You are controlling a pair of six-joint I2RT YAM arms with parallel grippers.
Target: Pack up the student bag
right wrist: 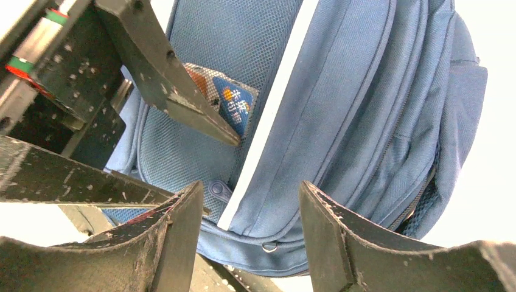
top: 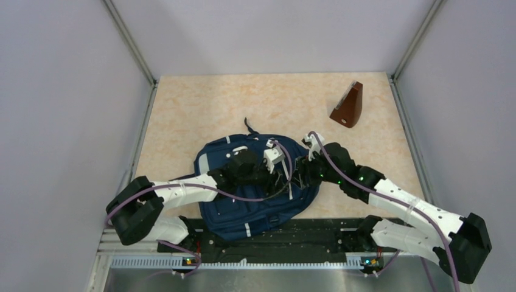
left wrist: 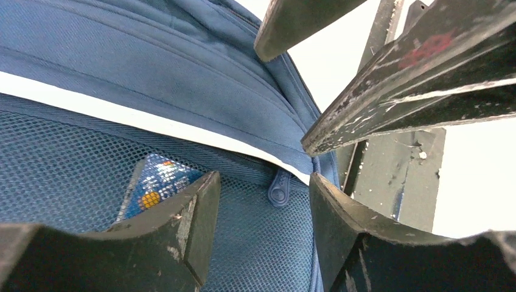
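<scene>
The navy bag [top: 216, 213] lies flat at the front of the table. Both grippers are over its right part. My left gripper is open above a mesh pocket [left wrist: 73, 182] with a white-edged flap and a zipper pull [left wrist: 278, 193]. A small printed packet [left wrist: 158, 185] shows inside the pocket. My right gripper is open over the flap's white strip [right wrist: 268, 121], near the same zipper pull [right wrist: 220, 190]. The two grippers' housings are close together, and in the top view their fingertips are hidden.
A brown wedge-shaped object [top: 348, 106] stands at the back right. The back of the table [top: 213, 97] is otherwise clear. The bag overhangs the front edge, and walls bound both sides.
</scene>
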